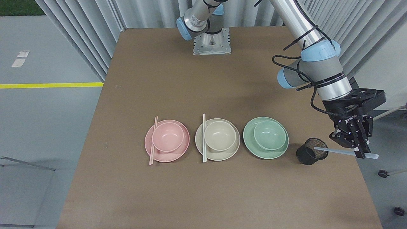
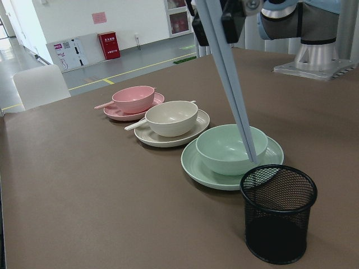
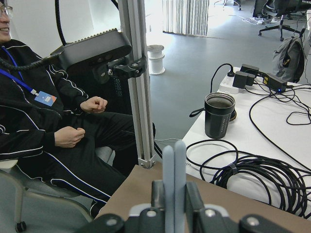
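Observation:
My gripper [image 1: 358, 152] is shut on a pair of pale blue chopsticks [image 1: 335, 150] [image 2: 227, 73] [image 3: 173, 189], over the black mesh cup [image 1: 309, 154] [image 2: 276, 235] at the table's right. In the left view their lower tips hang near the cup's top and the green bowl. Left of the cup sit the green bowl [image 1: 269, 135] on a green plate, the cream bowl [image 1: 220, 135] on a cream plate and the pink bowl [image 1: 168, 135] on a pink plate. Chopsticks lie along the cream and pink plates' left sides.
My arm's base [image 1: 211, 47] stands at the back of the brown table [image 1: 213, 194]; the front of the table is clear. The wrist view shows a seated person [image 3: 58, 121] and a white side table with coiled cables [image 3: 262, 184].

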